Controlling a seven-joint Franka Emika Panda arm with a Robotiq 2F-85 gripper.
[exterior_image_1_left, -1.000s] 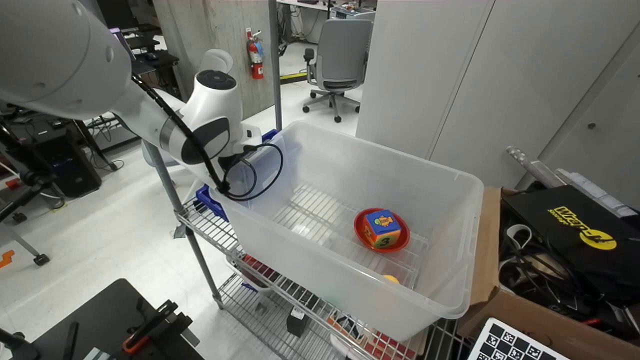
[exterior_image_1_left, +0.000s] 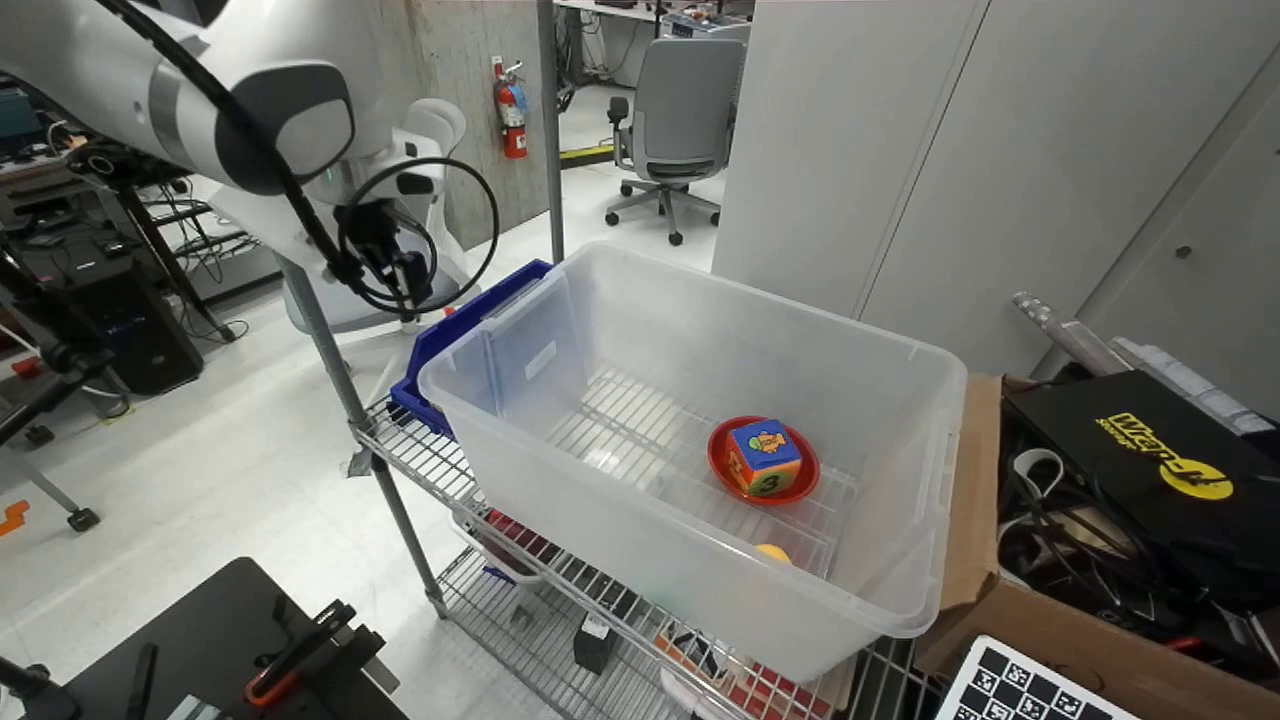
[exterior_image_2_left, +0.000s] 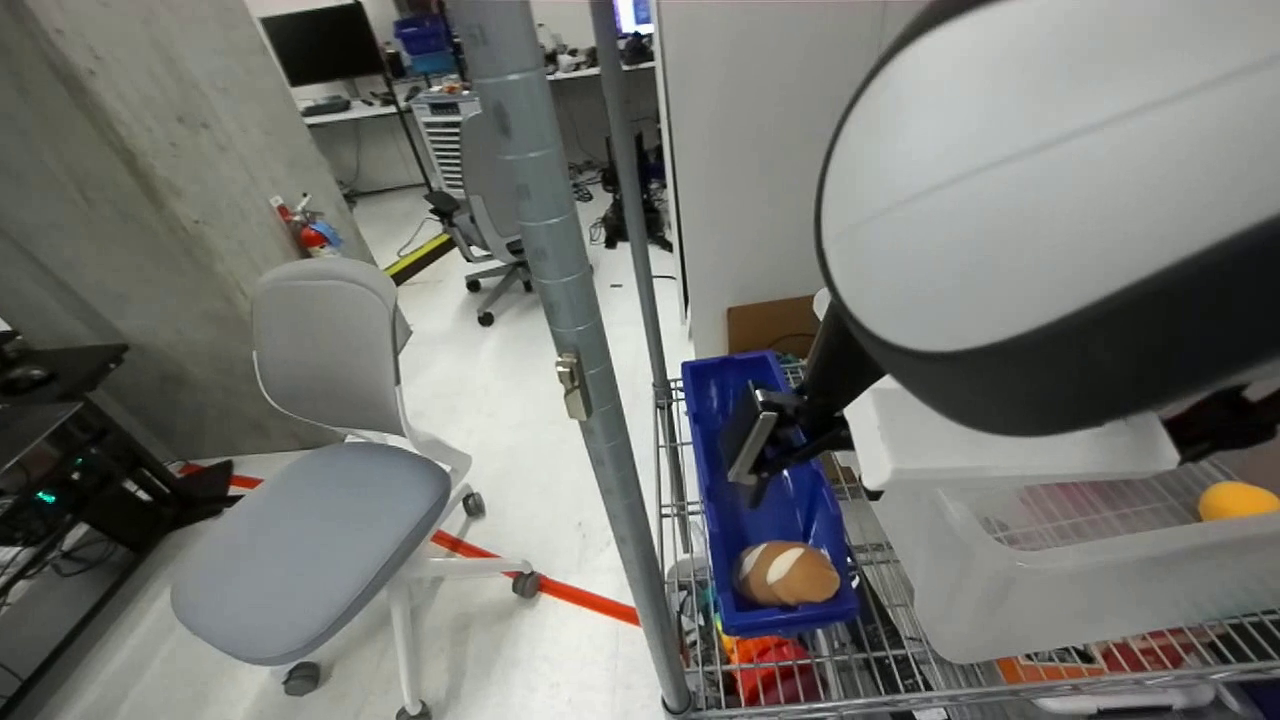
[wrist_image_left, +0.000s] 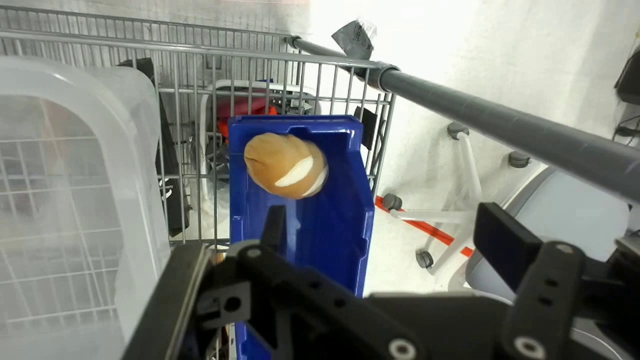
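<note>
A brown toy bread roll with white stripes (wrist_image_left: 288, 165) lies in the narrow blue bin (wrist_image_left: 324, 240), near one end; the second exterior view also shows the bread roll (exterior_image_2_left: 786, 574) there. My gripper is open, its two fingers wide apart with nothing held between them. It hangs above the blue bin, apart from the roll. In the large clear tub (exterior_image_1_left: 648, 528), a blue and orange block (exterior_image_1_left: 764, 458) sits in a red dish (exterior_image_1_left: 717, 456). A yellow object (exterior_image_1_left: 774, 553) shows partly behind the tub's near wall.
The blue bin and clear tub stand side by side on a wire shelf (exterior_image_1_left: 414, 444). A metal post (exterior_image_2_left: 564, 276) rises close to the bin. A cardboard box (exterior_image_1_left: 978, 480) full of cables adjoins the tub's other end.
My arm has risen and shifted left in the first exterior view, away from the tub's end. More of the blue bin is visible there now. The block and red dish have stayed put.
</note>
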